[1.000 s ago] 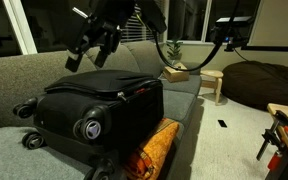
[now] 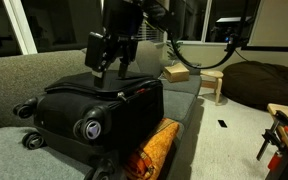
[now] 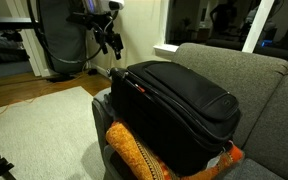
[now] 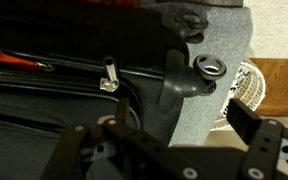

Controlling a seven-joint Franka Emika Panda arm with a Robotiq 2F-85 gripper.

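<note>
A black suitcase lies on the grey sofa, its wheels facing the near side in exterior view 1. My gripper hangs open over its top, fingers pointing down. Exterior view 2 puts the gripper by the suitcase's far end, above the black suitcase. In the wrist view, a metal zipper pull lies on the suitcase, left of the spread fingers. No object shows held between the fingers of the gripper.
An orange patterned cloth lies under the suitcase on the grey sofa. Beyond stand a small box and a round stool. A table is at the right; carpet between is mostly clear.
In exterior view 1 my gripper has moved rightward over the suitcase and slightly lower. It stays open, and the suitcase has not visibly moved.
</note>
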